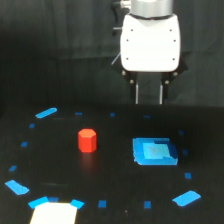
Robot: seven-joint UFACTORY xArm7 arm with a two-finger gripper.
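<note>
A red block (87, 140) with a hexagonal outline lies on the dark table, left of centre. To the right of the middle is a blue square thing (138, 148) with a lighter blue patch (157, 151) on it; whether it is a tray or a flat piece, I cannot tell. My gripper (149, 100) hangs above and behind the blue square in the view, clear of the table. Its two thin fingers stand apart, with nothing between them.
Blue tape strips (46, 113) and small blue squares mark the dark table. A pale object (53, 213) is cut off at the bottom left edge. Between the red block and the blue square the table is bare.
</note>
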